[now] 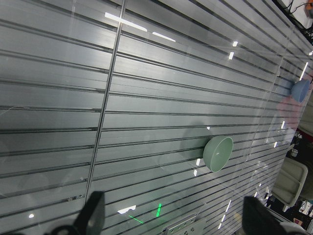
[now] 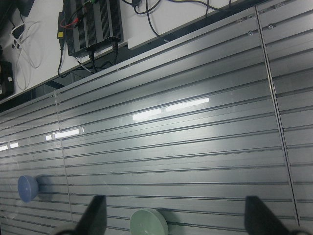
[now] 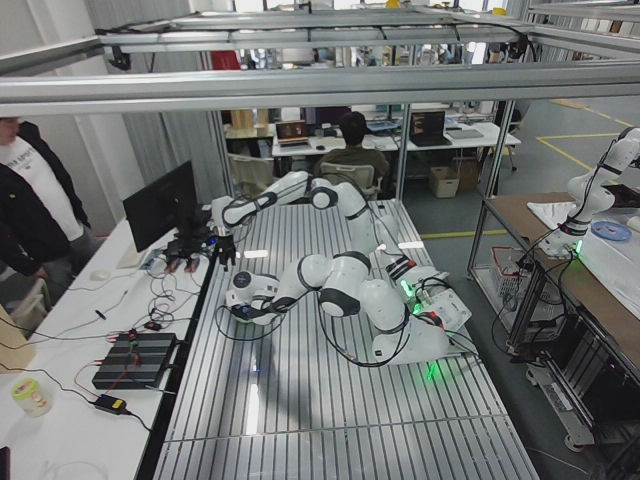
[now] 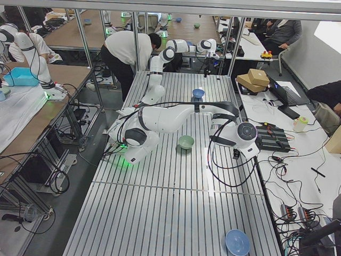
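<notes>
A green bowl (image 4: 186, 142) sits on the slatted metal table (image 4: 133, 218) near its middle, also visible in the left wrist view (image 1: 218, 153) and right wrist view (image 2: 148, 223). A blue bowl (image 4: 197, 93) stands toward one end, and a larger blue bowl (image 4: 237, 242) at the other end. Both arms hang over the table with their grippers above it, apart from the bowls. In the wrist views, my left gripper and right gripper have widely separated fingers, open, with nothing between them.
Side desks (image 3: 70, 420) along one long edge hold a monitor (image 3: 160, 205), black power units and cables. A neighbouring bench with another arm stands across the gap. Much of the table surface is bare. People stand and sit around the frame.
</notes>
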